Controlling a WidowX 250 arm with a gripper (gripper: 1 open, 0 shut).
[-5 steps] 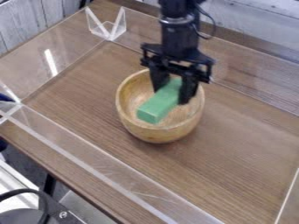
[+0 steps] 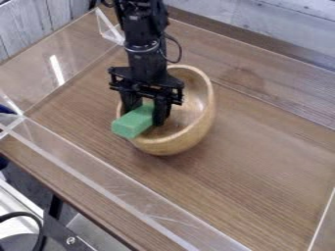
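Observation:
My gripper (image 2: 147, 102) is lowered into a round wooden bowl (image 2: 197, 120) near the middle of the table, shut on a green block (image 2: 133, 124). The block is held tilted at the bowl's left side, partly covered by the black fingers. The gripper body hides part of the bowl's back and inside.
The wooden table (image 2: 249, 186) is clear to the right and in front. A clear strip runs along the left edge, with cables at the lower left. A pale wall or ledge stands at the back.
My gripper and the green block have moved toward the front and left, lower in the view, to the bowl's left side. The bowl's right side now appears more upright.

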